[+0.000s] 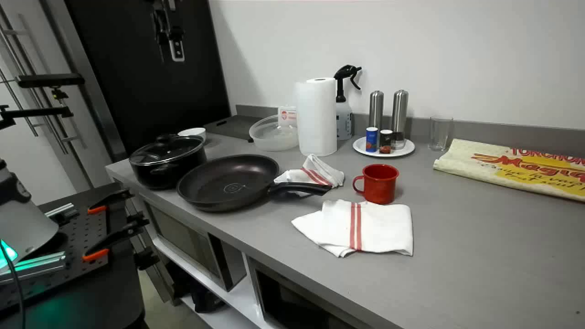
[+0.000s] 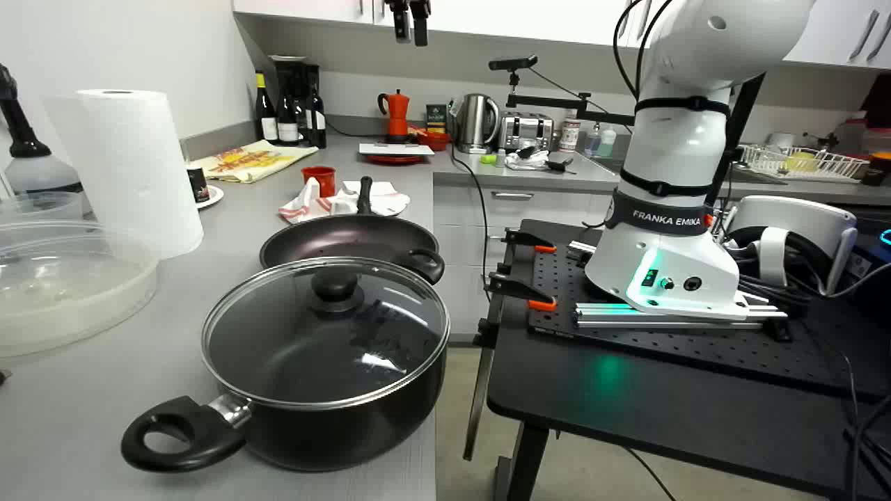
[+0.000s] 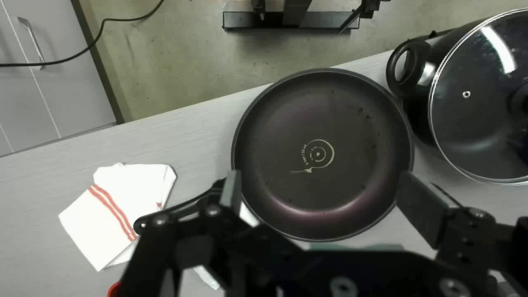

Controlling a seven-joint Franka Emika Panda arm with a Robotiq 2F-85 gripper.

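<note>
My gripper is open with nothing between its widely spread fingers. In the wrist view it hangs above the black frying pan, which appears empty. Exterior view 2 shows the gripper high over the counter. The pan's handle points toward two white towels with red stripes: one towel lies flat and folded at the counter's front, the other is bunched beside the handle. Just behind the folded towel stands a red mug. A black pot with a glass lid sits close beside the pan.
Toward the wall stand a paper towel roll, a clear plastic bowl, a spray bottle and a white plate holding shakers. A yellow printed cloth lies at the right. Counter space is clear right of the folded towel.
</note>
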